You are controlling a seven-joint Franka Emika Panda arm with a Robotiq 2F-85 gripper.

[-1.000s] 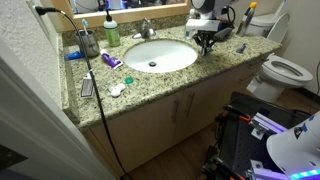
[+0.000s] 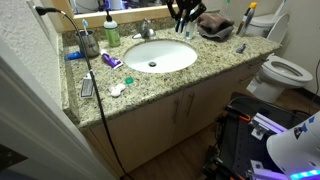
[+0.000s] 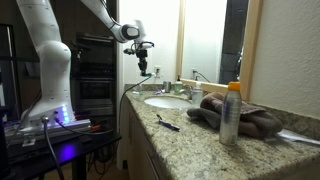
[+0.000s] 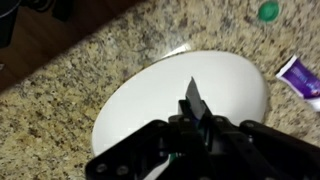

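Observation:
High over the sink hangs my gripper (image 2: 182, 20), shown from the side in exterior view 2 (image 3: 144, 74). Its fingers are shut on a small item with some green on it; its shape is too small and blurred to make out. Seen from the wrist, the gripper is above the white sink basin (image 4: 225, 80), a grey pointed piece showing at its fingertips. The held item stays clear of the counter and the basin. Most of it is hidden by the fingers.
Speckled counter (image 2: 150, 85) surrounds the sink. A purple tube (image 2: 110, 61), a green-and-white item (image 2: 117, 90) and a soap bottle (image 2: 112, 32) stand or lie left of it. To the right are a brown towel (image 3: 240, 116), a clear bottle (image 3: 231, 112) and a dark slim item (image 3: 167, 123).
My gripper has risen from low by the counter right of the sink and moved left, up to the top of exterior view 1. The things on the counter's left look unmoved.

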